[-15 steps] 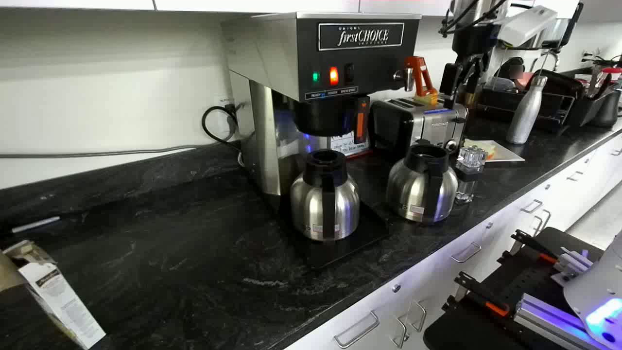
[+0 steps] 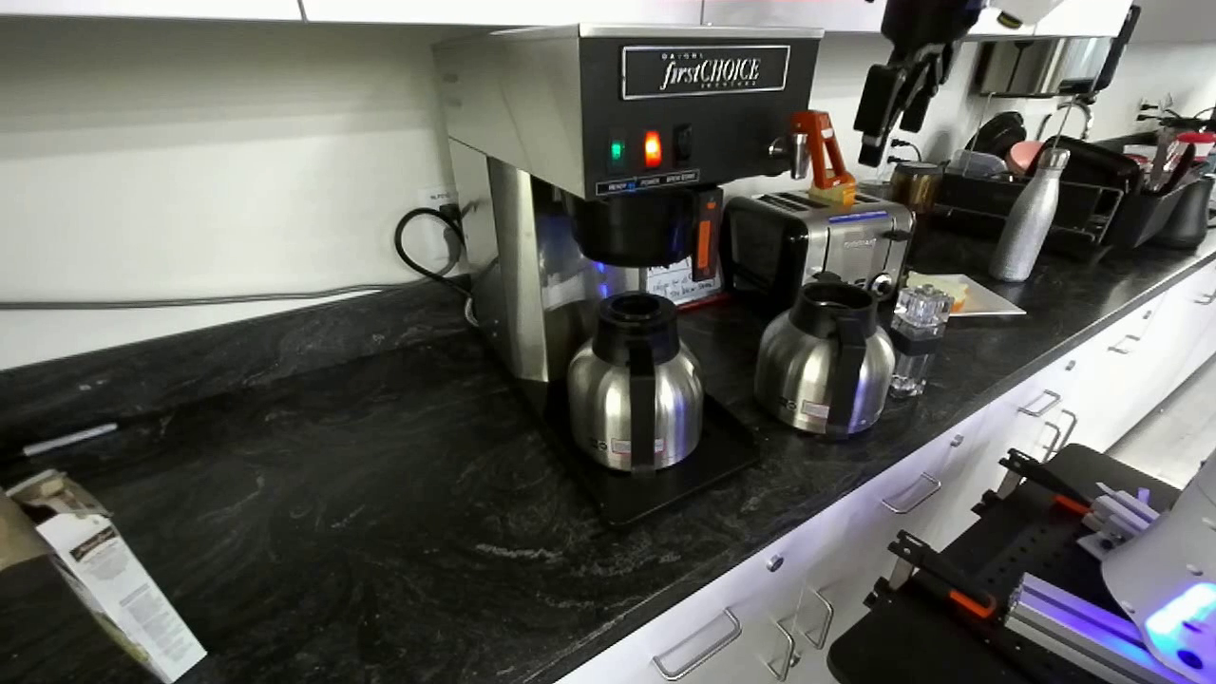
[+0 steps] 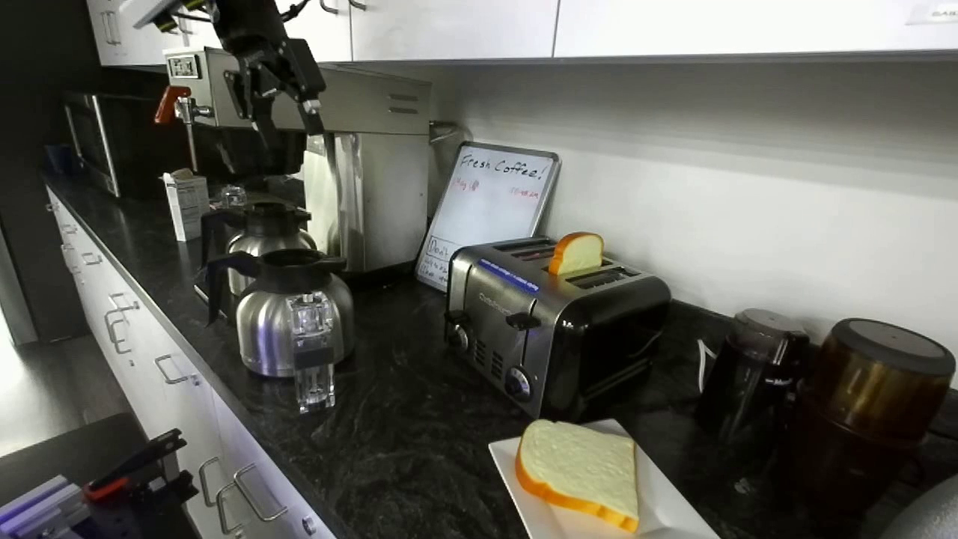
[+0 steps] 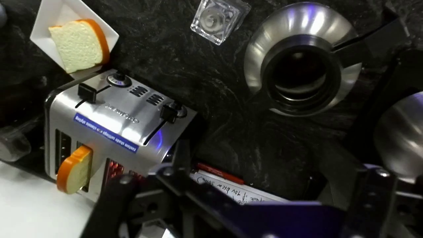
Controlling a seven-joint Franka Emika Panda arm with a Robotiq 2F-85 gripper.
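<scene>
High above the counter, my gripper (image 3: 290,127) points down with its fingers spread and nothing between them. In the wrist view, the toaster (image 4: 119,107) lies to the left, below the raised gripper. One bread slice (image 4: 81,170) sticks up out of a toaster slot, clear of the fingers. A second slice (image 3: 579,471) lies flat on a white plate (image 3: 669,512) beside the toaster. Two steel carafes are in view: one carafe (image 2: 635,393) stands on the coffee maker's base, the other carafe (image 2: 811,370) on the counter to its right.
The coffee maker (image 2: 513,125) rises close to my gripper. A clear grinder (image 3: 314,386) stands by the nearer carafe. Behind the toaster leans a whiteboard (image 3: 494,193). Darker jars (image 3: 885,377) sit at the right. The counter (image 2: 376,490) left of the coffee maker is largely bare.
My gripper has moved upward, away from the toaster, and slightly nearer the coffee maker. The toaster, carafes and plate look unmoved.
</scene>
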